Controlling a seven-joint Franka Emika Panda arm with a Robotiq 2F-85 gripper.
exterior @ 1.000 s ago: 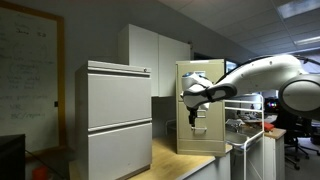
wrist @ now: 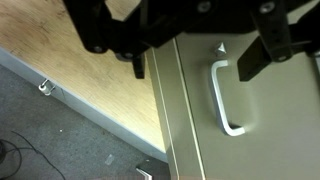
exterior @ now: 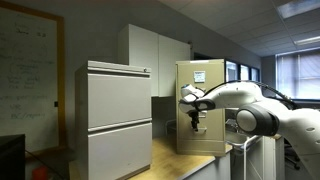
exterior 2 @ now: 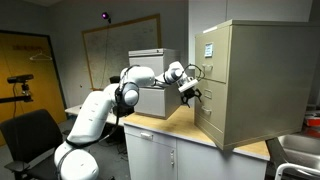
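A tan filing cabinet point(exterior 2: 248, 75) with stacked drawers stands on the wooden counter; exterior view 1 also shows its drawer front point(exterior: 203, 137). My gripper point(exterior 2: 190, 98) is in front of that drawer face. In the wrist view the gripper is open, its dark fingers point(wrist: 254, 62) wide apart and nothing held between them. A pale curved drawer handle point(wrist: 219, 100) lies beyond the gap, nearer the right finger. It appears clear of both fingers. Whether the fingertips touch the drawer face cannot be told.
A light grey two-drawer cabinet point(exterior: 118, 115) stands to the left on the same counter point(exterior 2: 165, 124). The counter's edge drops to a grey floor point(wrist: 75, 135). A white rail point(exterior 2: 295, 168) is beside the tan cabinet.
In exterior view 1 my arm has come down and its elbow has shifted left, leaving the forearm more level. The gripper has stayed near the drawer front. The cabinets have not visibly moved.
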